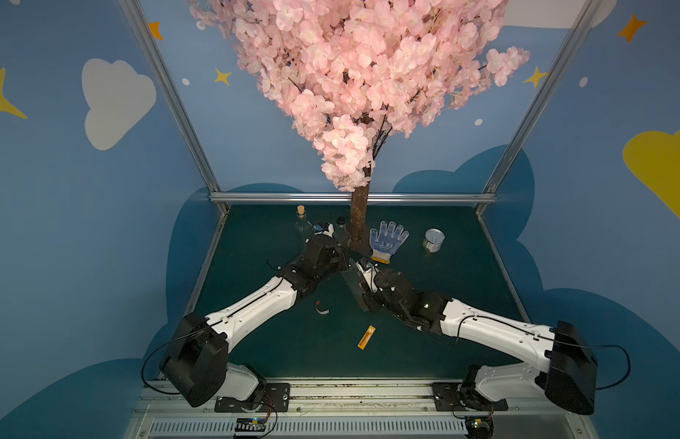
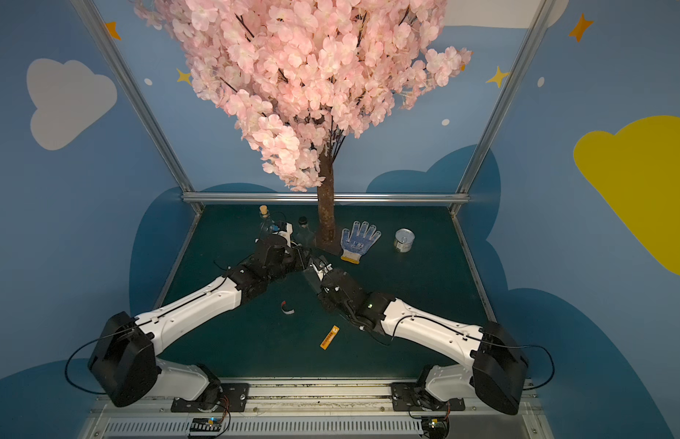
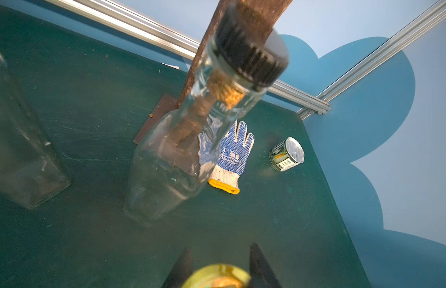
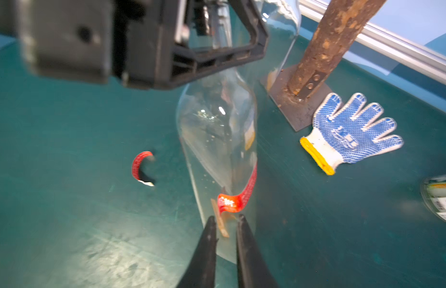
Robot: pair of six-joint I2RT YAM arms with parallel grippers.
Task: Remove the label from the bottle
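My left gripper is shut on the top of a clear glass bottle (image 4: 215, 115), whose gold-rimmed mouth (image 3: 218, 274) shows between the fingers. In the right wrist view the bottle's body slants down below the left gripper. A red label strip (image 4: 232, 202) curls at its lower part, beside a thin tan strip (image 4: 221, 221). At the bottle's lower end, my right gripper stands slightly open, a narrow gap between its fingertips. Whether its fingers touch the label cannot be told.
Another curled red piece (image 4: 140, 164) lies on the green table. Behind stand a black-capped bottle (image 3: 175, 163) and a corked bottle (image 1: 301, 221), near the tree trunk (image 1: 359, 208). A glove (image 1: 388, 241), a can (image 1: 433, 240) and an orange object (image 1: 367, 337) lie around clear table.
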